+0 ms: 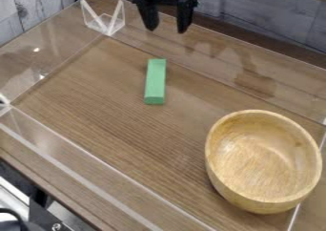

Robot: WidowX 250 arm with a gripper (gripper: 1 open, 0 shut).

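My gripper (166, 21) is at the top centre of the camera view, black, its two fingers pointing down and standing apart, with nothing seen between them. A green rectangular block (155, 82) lies lengthwise on the wooden table (114, 139), below the gripper in the view and apart from it. A wide tan bowl (261, 160) sits at the lower right.
Clear plastic pieces stand at the upper left (105, 17) and along the left edge. A dark area lies past the table's lower-left edge. The middle and right of the table around the block are otherwise bare.
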